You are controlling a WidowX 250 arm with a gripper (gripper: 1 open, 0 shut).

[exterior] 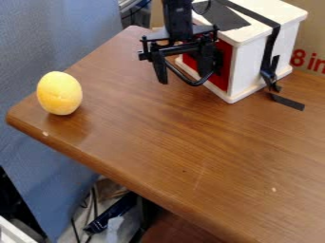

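My black gripper [183, 59] hangs at the top of the view, in front of a white wooden box [252, 61] with a red front panel [219, 68] and black straps. The gripper covers part of the red panel; I cannot tell whether it touches the box or how its fingers stand. A yellow, egg-shaped object [60, 93] lies near the left edge of the wooden table [178, 157], well apart from the gripper.
A cardboard box [306, 52] stands behind at the right. A blue padded surface [57, 43] lies beyond the table's left edge, with clutter below. The middle and front of the table are clear.
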